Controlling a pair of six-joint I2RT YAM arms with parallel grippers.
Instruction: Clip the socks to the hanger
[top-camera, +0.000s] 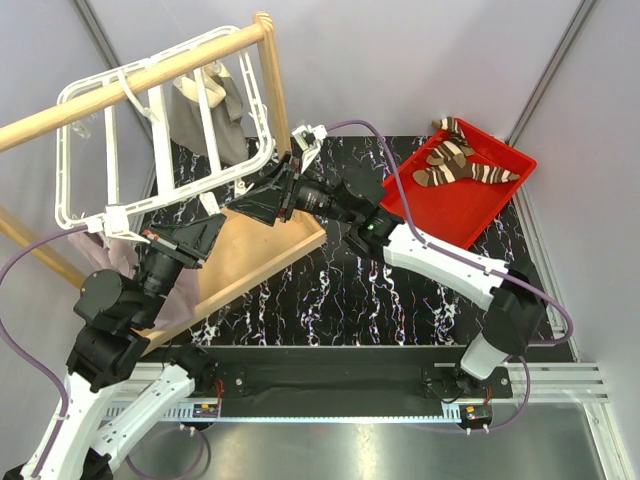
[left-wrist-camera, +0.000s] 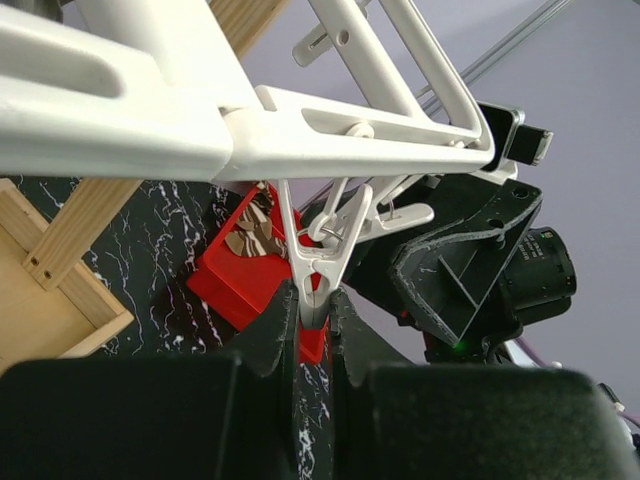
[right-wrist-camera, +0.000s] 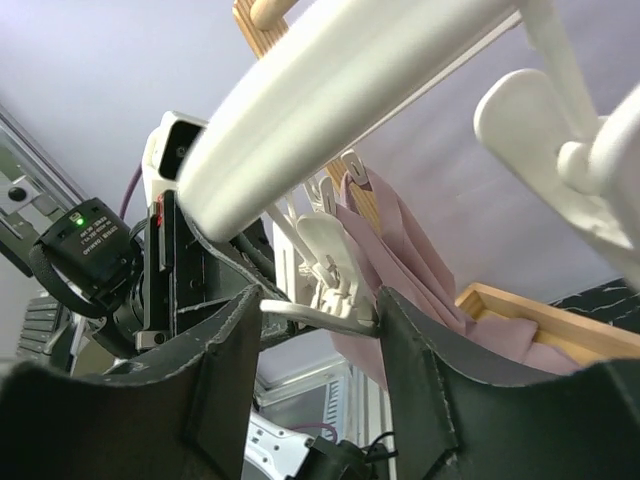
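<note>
The white hanger (top-camera: 165, 192) hangs from a wooden bar at upper left in the top view. My left gripper is shut on the lower end of a white clip (left-wrist-camera: 318, 268) under the hanger's frame. Against the hanger's near right side, my right gripper stands part open, its fingers apart on either side of another clip (right-wrist-camera: 342, 262). Whether both fingers press on that clip is unclear. Brown-and-cream striped socks (top-camera: 463, 172) lie in the red tray (top-camera: 430, 215) at the right, away from both grippers.
Grey cloth (top-camera: 210, 125) hangs behind the hanger, and pink cloth (right-wrist-camera: 400, 260) below its left part. A wooden stand base (top-camera: 265, 272) lies beneath. The dark marbled table (top-camera: 340, 310) is clear between stand and tray.
</note>
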